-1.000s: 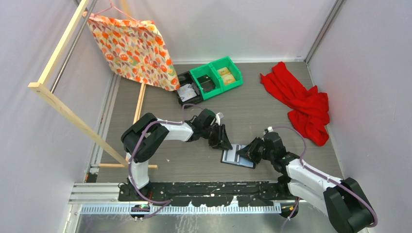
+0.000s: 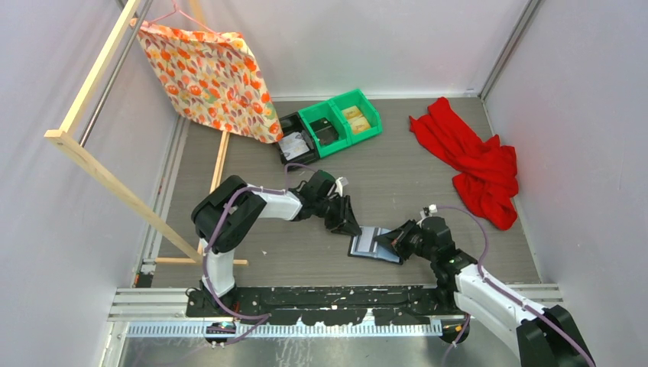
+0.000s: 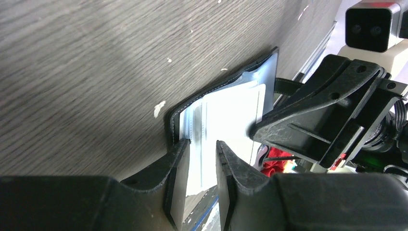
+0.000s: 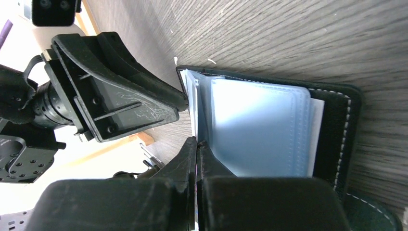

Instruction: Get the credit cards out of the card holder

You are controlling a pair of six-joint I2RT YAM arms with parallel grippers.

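The card holder [image 2: 359, 246] lies open on the wooden floor, a dark case with pale translucent sleeves [image 4: 260, 125]. My left gripper is part open at the sleeves' edge, its two fingertips a little apart over the white card area [image 3: 231, 115]; whether anything is between them is unclear. My right gripper is shut at the bundle of sleeve edges on the other side, with nothing clearly held between its fingers. In each wrist view the other gripper reaches over the holder.
Green and black bins [image 2: 344, 118] stand at the back, a red cloth [image 2: 489, 183] lies to the right, and a patterned cloth [image 2: 206, 76] hangs from a wooden frame at left. The floor behind the holder is clear.
Both grippers have shifted very slightly at the holder, the left a little toward the back-left and the right arm slightly rightward; otherwise the scene looks the same.
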